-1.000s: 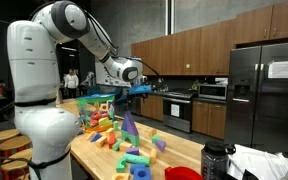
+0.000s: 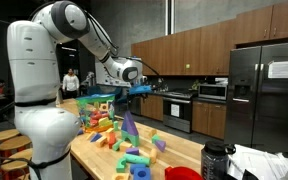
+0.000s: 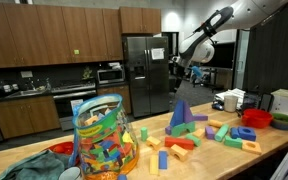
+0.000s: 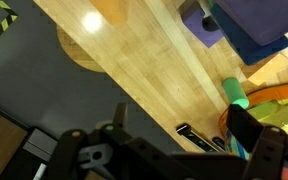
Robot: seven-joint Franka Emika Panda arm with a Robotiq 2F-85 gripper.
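My gripper is open, its dark fingers well apart in the wrist view, with wooden tabletop, a black pen-like object and the table's edge between them. In exterior view 1 the gripper [image 2: 139,90] hangs in the air above the table. Beneath and around it lie coloured blocks, among them a tall purple pointed block [image 2: 130,127] and several green blocks [image 2: 135,159]. A clear tub [image 3: 106,148] full of coloured pieces stands on the table in exterior view 2. A green cylinder [image 4: 235,92] lies near the tub's edge in the wrist view.
A red bowl [image 2: 182,174] and a black canister [image 2: 215,160] stand at the near right in exterior view 1, beside a stack of white papers. A black, pen-like object [image 4: 197,137] lies by the table edge. Round stools [image 2: 11,145] stand beside the table.
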